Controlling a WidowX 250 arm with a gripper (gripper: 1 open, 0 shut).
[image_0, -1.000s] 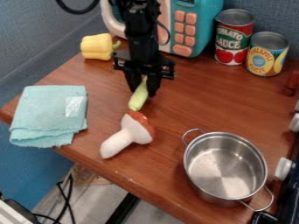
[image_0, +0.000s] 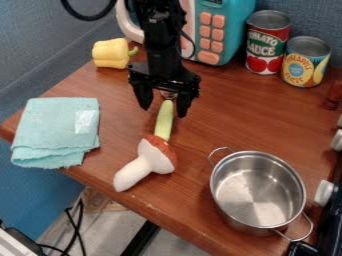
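Note:
The black gripper (image_0: 166, 96) hangs above the middle of the wooden table (image_0: 214, 120), just over the upper end of a pale yellow-green elongated vegetable (image_0: 164, 121); its fingers look spread, and the vegetable lies on the table below them. A toy mushroom (image_0: 144, 163) with red cap and white stem lies at the vegetable's lower end. A steel pot (image_0: 255, 190) with two handles stands at the right front.
A folded light-blue cloth (image_0: 54, 130) lies at the left. A yellow object (image_0: 112, 54) sits at the back left. A toy microwave (image_0: 217, 30), tomato sauce can (image_0: 266, 43) and second can (image_0: 306, 62) stand at the back. Small items line the right edge.
The gripper's fingers appear wider apart, showing more of the vegetable's upper end. The vegetable lies a little differently and the mushroom has shifted slightly toward the front, while the other objects are unmoved.

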